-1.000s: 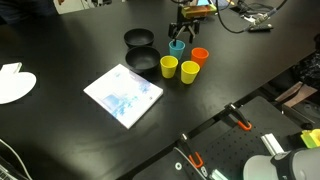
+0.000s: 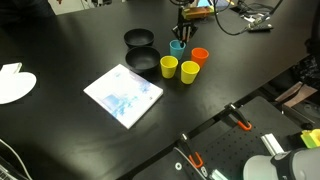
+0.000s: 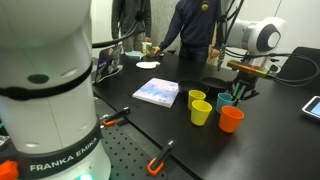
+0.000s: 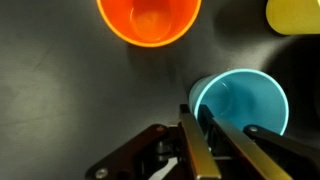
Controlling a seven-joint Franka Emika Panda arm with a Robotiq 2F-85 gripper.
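A light blue cup [image 4: 245, 100] stands at the far side of the cup group, its open mouth seen from above in the wrist view. My gripper is over the cup's near rim and shut on it, one finger on the inner side of the wall. In the first exterior view the gripper [image 2: 183, 34] comes down from above onto the blue cup [image 2: 177, 47]. From the second exterior view, the blue cup [image 3: 225, 100] is partly hidden behind an orange cup [image 3: 231, 119].
Close by are the orange cup [image 2: 199, 55] and two yellow cups [image 2: 189, 72]. Two black bowls [image 2: 142, 64] and a white-and-blue board [image 2: 123, 95] lie to the left. A white plate [image 2: 14, 86] is at far left. Dark table on the right is clear.
Over the last second the gripper has shifted slightly lower at the blue cup's rim. The other cups, bowls and board stay put.
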